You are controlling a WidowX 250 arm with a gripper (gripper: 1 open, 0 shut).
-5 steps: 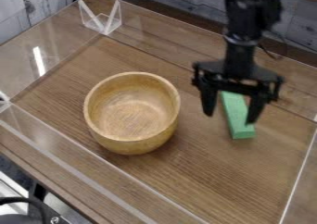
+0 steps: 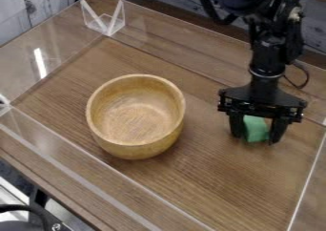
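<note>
The black gripper [image 2: 254, 118] is low over a green object [image 2: 254, 132] on the right half of the wooden table, its fingers around that object's sides and partly covering it. Whether the fingers press on it is not clear. A light wooden bowl [image 2: 135, 115] sits left of the gripper, apart from it.
The wooden table [image 2: 166, 187] is clear in front and around the bowl. A small clear V-shaped plastic piece stands at the far left back. Table edges show along the left and at the right.
The gripper has moved right and down onto the green object, which now shows less behind the fingers. The bowl stays put.
</note>
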